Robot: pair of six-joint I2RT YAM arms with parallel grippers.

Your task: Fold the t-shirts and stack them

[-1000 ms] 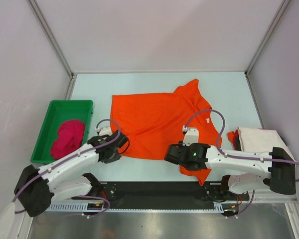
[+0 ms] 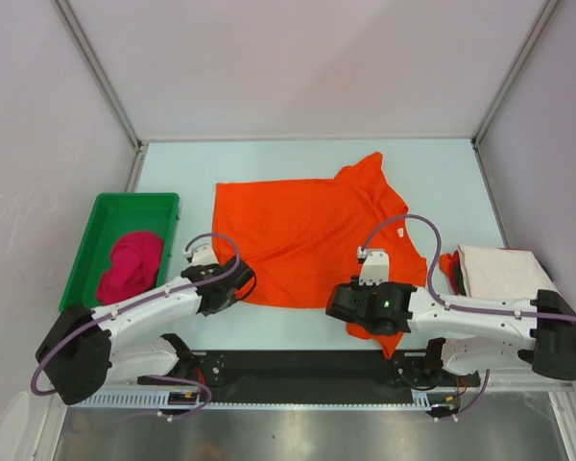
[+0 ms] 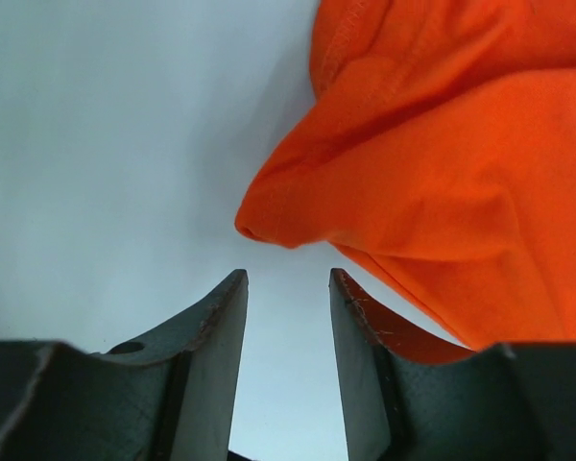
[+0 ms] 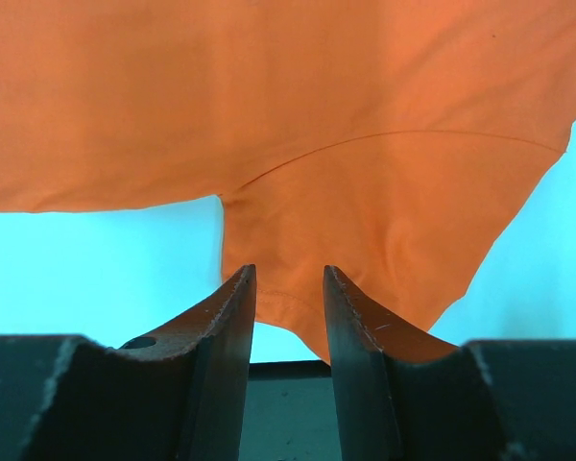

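An orange t-shirt (image 2: 298,230) is spread on the white table, a corner bunched at its top right and a sleeve hanging toward the front edge. My left gripper stands part open above its left edge, nothing between the fingers, beside a raised folded corner (image 3: 288,192). My right gripper is part open over the lower sleeve (image 4: 384,221), with nothing visible held between its fingers; whether it touches the cloth is unclear.
A green bin (image 2: 106,206) with a dark pink cloth (image 2: 130,264) stands at the left. A white folded pile (image 2: 507,274) with red and orange cloth is at the right. The back table corners are clear.
My right arm has shifted slightly to the right in the top view. My left arm has moved a little, over the same left edge of the shirt. The shirt looks unchanged.
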